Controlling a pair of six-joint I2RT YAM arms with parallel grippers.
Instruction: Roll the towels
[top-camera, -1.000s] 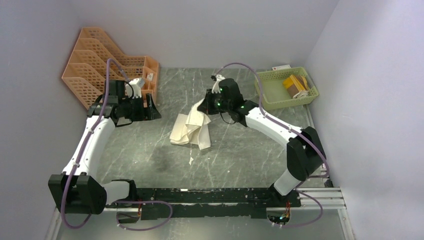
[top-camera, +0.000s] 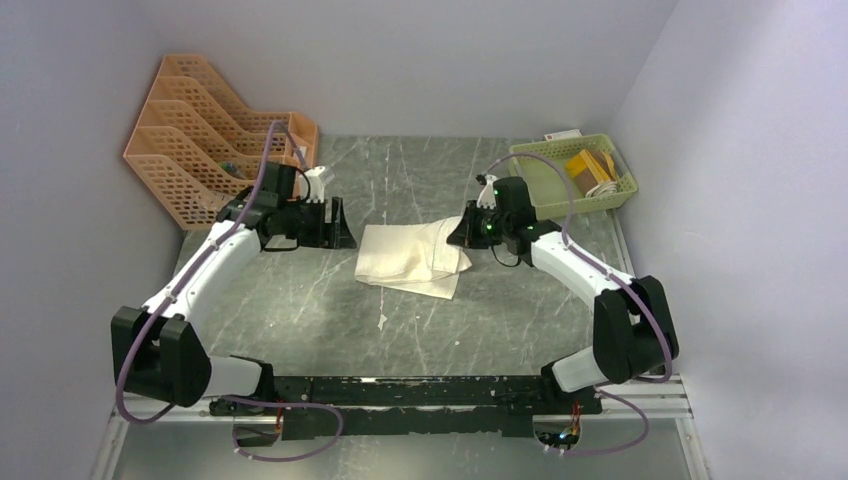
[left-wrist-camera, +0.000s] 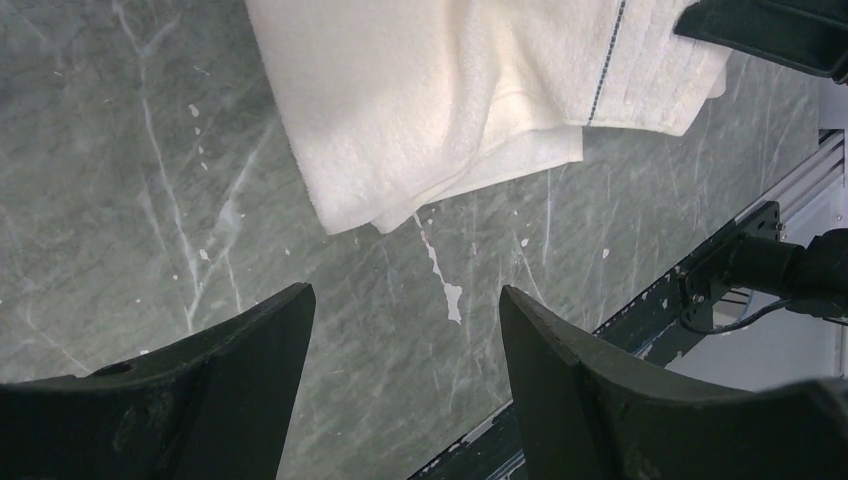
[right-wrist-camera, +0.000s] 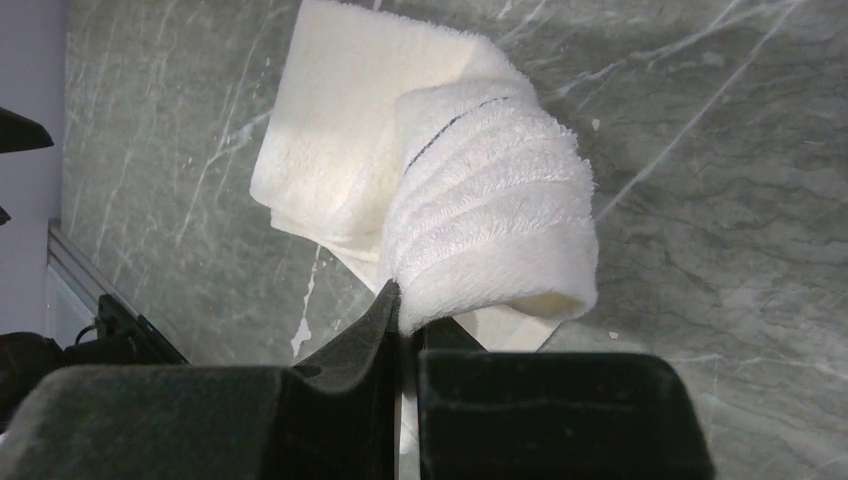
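A cream towel (top-camera: 400, 252) lies folded and rumpled in the middle of the grey table. Its right part is lifted and pinched by my right gripper (top-camera: 462, 240), which is shut on the cloth. In the right wrist view the towel (right-wrist-camera: 490, 200) bulges up in ridges from the fingertips, with a dark stripe across it, while flatter layers rest on the table behind. My left gripper (top-camera: 346, 236) stands open just left of the towel. Nothing is between its fingers in the left wrist view, where the towel (left-wrist-camera: 370, 110) lies beyond them.
An orange slotted rack (top-camera: 190, 140) stands at the back left, close behind the left arm. At the back right is a green basket (top-camera: 545, 205) holding a yellow item and a white cord. Bare table (top-camera: 420, 340) spreads in front of the towel.
My right gripper has moved right with the towel's edge, spreading the towel out wider. It has also come slightly toward the front. The left gripper has moved right, closer to the towel, staying open.
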